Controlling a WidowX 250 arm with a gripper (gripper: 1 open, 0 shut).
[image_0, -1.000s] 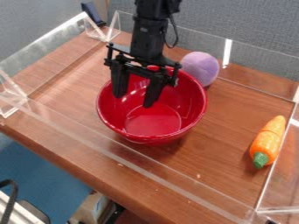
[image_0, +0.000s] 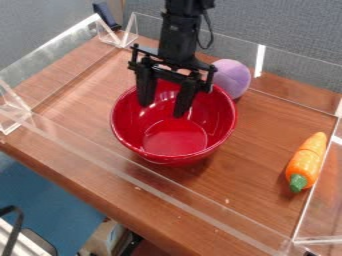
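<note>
My black gripper (image_0: 168, 90) hangs over the red bowl (image_0: 174, 139), its two fingers apart and reaching down into the bowl's back part. I see nothing held between them. A purple round object (image_0: 231, 77) sits behind the bowl on the right, partly hidden by it. An orange toy carrot (image_0: 306, 160) with a green top lies to the right on the wooden table (image_0: 147, 205).
Clear low walls (image_0: 238, 50) edge the table at the back and sides. The table's left and front-middle areas are bare. Beyond the left edge is a blue surface (image_0: 40, 200).
The gripper has shifted slightly to the right over the bowl. The bowl, purple object and carrot look unchanged.
</note>
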